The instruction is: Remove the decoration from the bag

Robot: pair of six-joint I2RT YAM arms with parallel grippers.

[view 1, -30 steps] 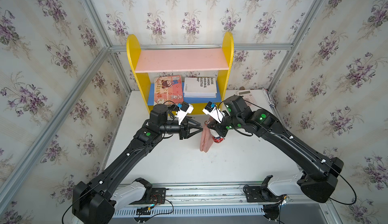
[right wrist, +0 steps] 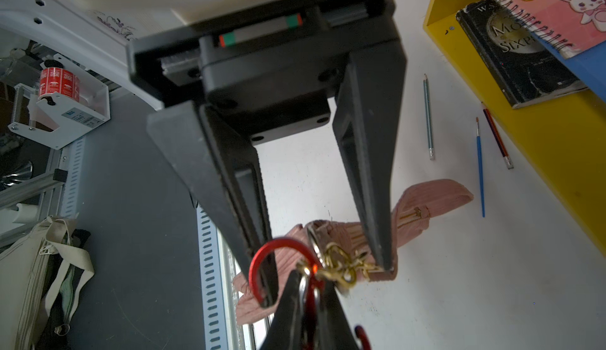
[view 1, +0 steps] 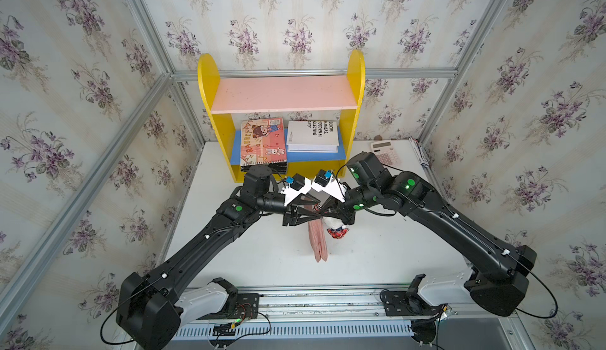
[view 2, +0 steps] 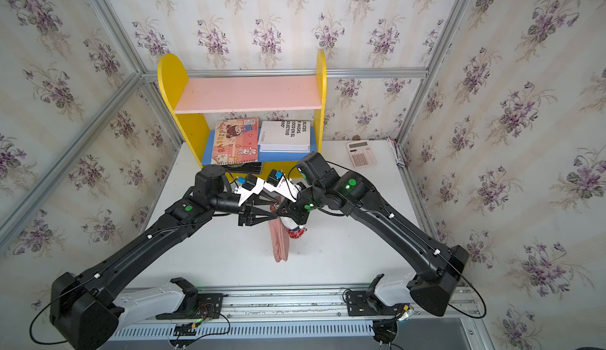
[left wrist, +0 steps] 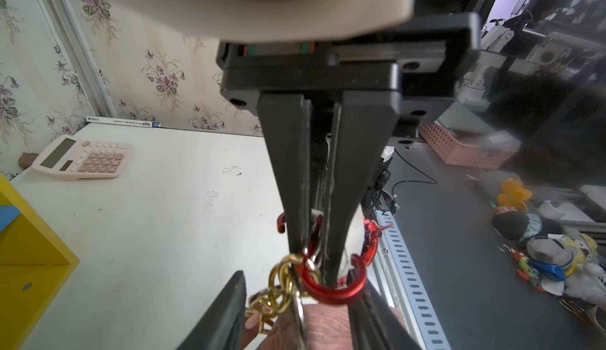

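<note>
The pink bag hangs above the white table, its gold chain meeting a red hook-shaped clasp. Thin parts of that clasp sit between the tips of my right gripper, which is shut. Below the right gripper dangles the white and red decoration, mostly hidden behind the arm. My left gripper is open, with its fingers spread on either side of the clasp and chain, holding neither. Both grippers nearly meet in the top views, so the joint between bag and decoration is covered there.
A yellow shelf with books stands behind the grippers. A pink calculator lies at the back right. Pencils and a blue brush rest near the shelf. The table's front half is clear.
My left gripper has come lower and further right, up to the right gripper. The bag now hangs lower and narrower in view. The right gripper has shifted toward the front and slightly left.
</note>
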